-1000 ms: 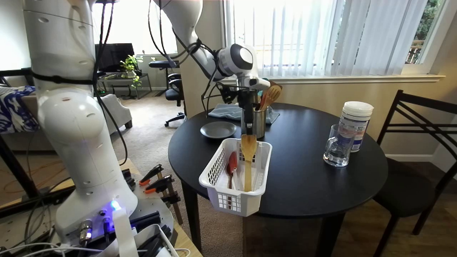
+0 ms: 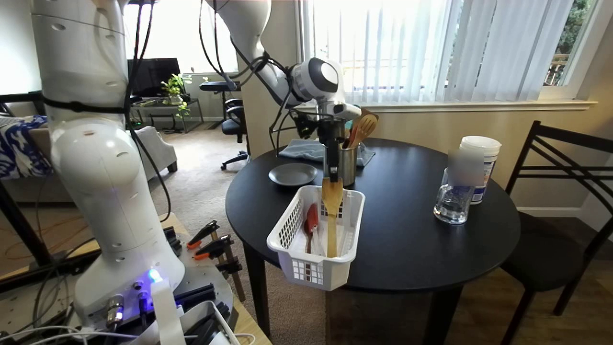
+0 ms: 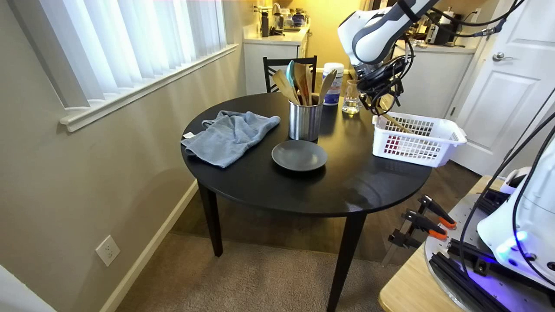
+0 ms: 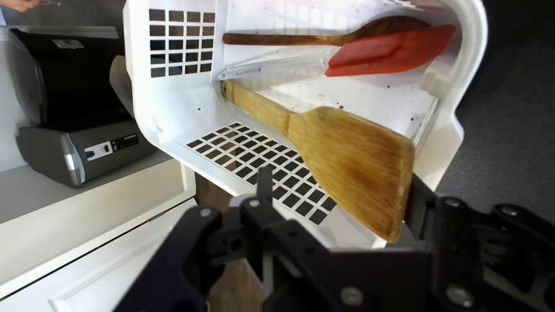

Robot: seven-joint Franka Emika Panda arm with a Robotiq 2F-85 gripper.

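Observation:
A wooden spatula (image 4: 348,156) slants in the white basket (image 2: 274,233), its handle end down at the near corner and its broad blade raised by the far rim. My gripper is open around the blade, with a wide gap on the left finger's side. The blade's edge lies right against the other finger (image 4: 420,200); whether they touch I cannot tell. Beside it on the basket floor lie a red spatula (image 4: 390,52) with a clear handle and a dark wooden spoon (image 4: 286,39).
A steel holder (image 3: 304,122) of utensils stands behind the basket, near a grey plate (image 3: 299,156) and a blue cloth (image 3: 234,135). On the right are a glass mug (image 2: 452,207) and a white tub (image 2: 481,143). The table's middle (image 2: 396,230) is clear.
The wooden spatula's blade sits slightly higher and further left, between the fingers. Arm and basket look nearly unmoved. A blurred patch now covers the mug's top.

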